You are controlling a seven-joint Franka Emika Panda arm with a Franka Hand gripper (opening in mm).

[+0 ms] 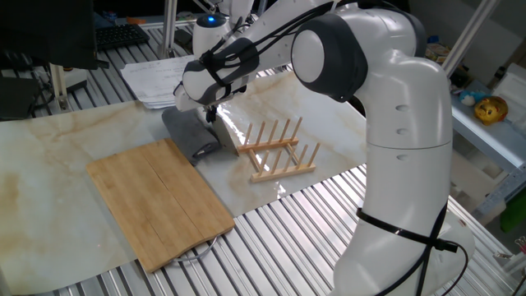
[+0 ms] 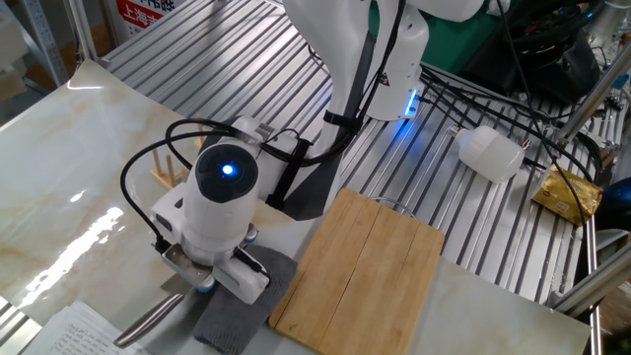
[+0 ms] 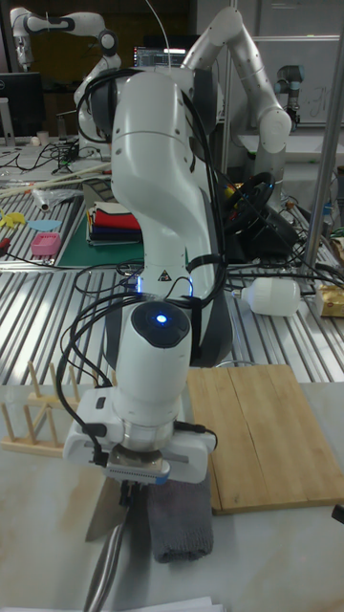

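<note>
My gripper [image 3: 128,495] points down over the table, beside a grey folded cloth [image 3: 182,520]. Right at its fingertips is a knife with a broad metal blade [image 1: 224,133] and a metal handle [image 2: 150,319]. The handle [image 3: 104,571] runs out from beneath the hand toward the camera in the third view. The hand covers much of the fingers, so whether they are shut on the knife does not show clearly. A wooden peg rack [image 1: 283,156] stands close to the blade. On the cloth's other side lies a wooden cutting board [image 1: 160,201].
Paper sheets [image 1: 156,80] lie beyond the handle at the table's edge. A white, bulb-shaped object [image 2: 490,155] and a yellow packet [image 2: 567,194] sit on the slatted metal surface. The marbled tabletop [image 1: 49,181] left of the board is bare.
</note>
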